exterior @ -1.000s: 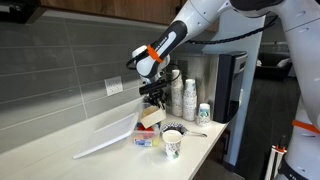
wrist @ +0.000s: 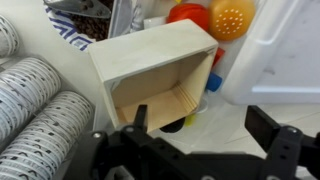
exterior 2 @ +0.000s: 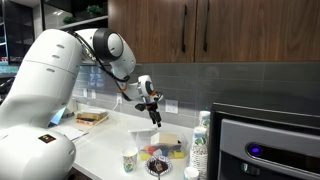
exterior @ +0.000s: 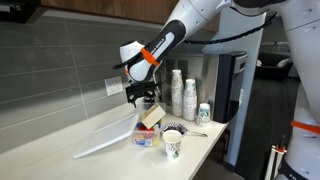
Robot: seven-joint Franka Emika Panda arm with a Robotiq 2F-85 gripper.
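A small pale wooden box, open on one side, lies beneath my gripper in the wrist view. In exterior view 1 the box rests tilted on a clear container holding colourful things. My gripper stands open, its dark fingers apart with nothing held between them. From exterior view 1, the gripper hangs above and to the left of the box, clear of it. In exterior view 2 the gripper is above the box.
Tall stacks of paper cups stand right of the box. A white cup and a patterned bowl sit nearby. A white panel slopes at the left. Bare counter lies toward the front left.
In exterior view 1 my gripper has shifted left and up, away from the box. The box stays tilted on the container in nearly the same place.
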